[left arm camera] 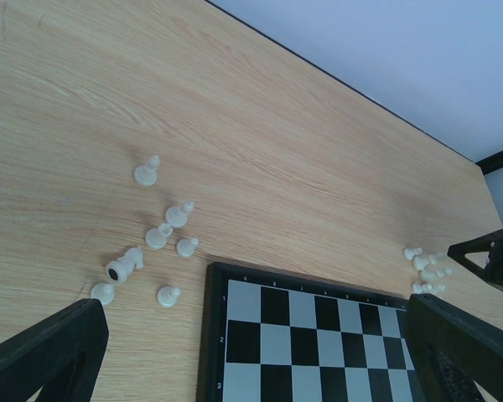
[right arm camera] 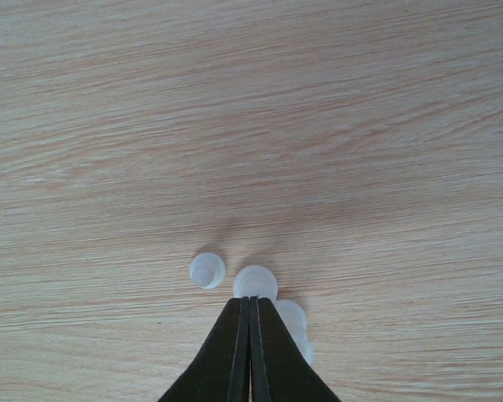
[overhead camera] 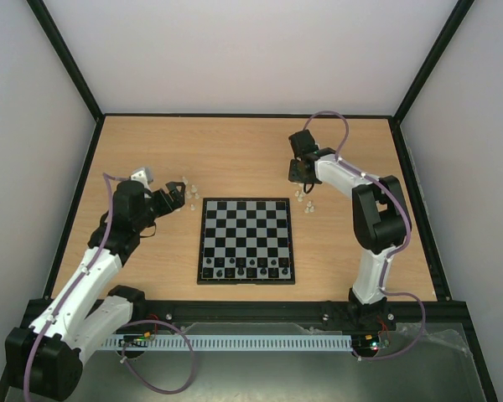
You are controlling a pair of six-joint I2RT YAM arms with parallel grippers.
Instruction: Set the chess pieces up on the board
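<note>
The chessboard (overhead camera: 246,226) holds black pieces on its near two rows; the far rows are bare. White pieces lie left of it, including a knight-like piece (left arm camera: 124,265) on its side and several upright pawns (left arm camera: 146,172). More white pieces stand right of the board. My left gripper is open above the left group. My right gripper is shut over the right group, its tips over a white piece (right arm camera: 255,280); nothing shows between them. A lone white piece (right arm camera: 207,270) stands just left of the tips.
The wooden table (overhead camera: 235,159) is clear behind the board. Walls and a dark frame border it. Free wood also surrounds the right-hand pieces in the right wrist view.
</note>
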